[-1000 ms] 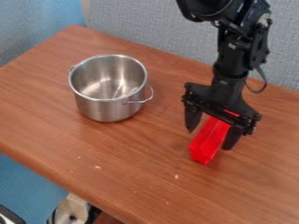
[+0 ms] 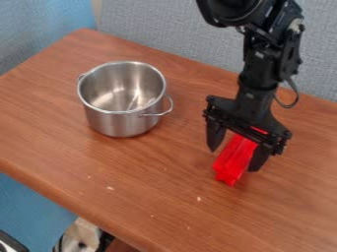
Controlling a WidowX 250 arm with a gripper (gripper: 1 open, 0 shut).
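My black gripper [image 2: 237,144] is lowered over a red oblong object [image 2: 231,166] lying on the wooden table [image 2: 158,197], its open fingers on either side of the object's far part. The near end of the red object sticks out toward the front. A shiny steel pot [image 2: 113,118] with two wire handles stands to the left of the gripper, apart from it.
Grey textured panels line the back of the table. Bare wood surrounds the pot and the red object, with clear room at the front and far left. The table's edge runs along the lower left, with blue surface beyond.
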